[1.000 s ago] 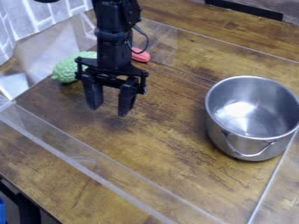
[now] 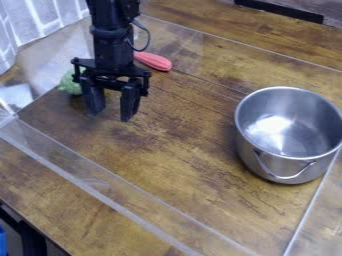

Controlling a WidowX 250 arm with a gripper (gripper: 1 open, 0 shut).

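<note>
My black gripper [image 2: 111,97] hangs over the left part of the wooden tray, low above its floor, its two fingers apart with nothing visible between them. Behind it on the left lies a green object [image 2: 75,82], partly hidden by the gripper. A pink object [image 2: 152,61] lies to the right of the arm, toward the back.
A large steel pot [image 2: 286,135] stands at the right. Clear plastic walls [image 2: 120,190] border the wooden surface [image 2: 174,150]. The middle and front of the surface are clear.
My gripper has moved left and slightly up in the view, covering more of the green object. The pot and the pink object stay where they were.
</note>
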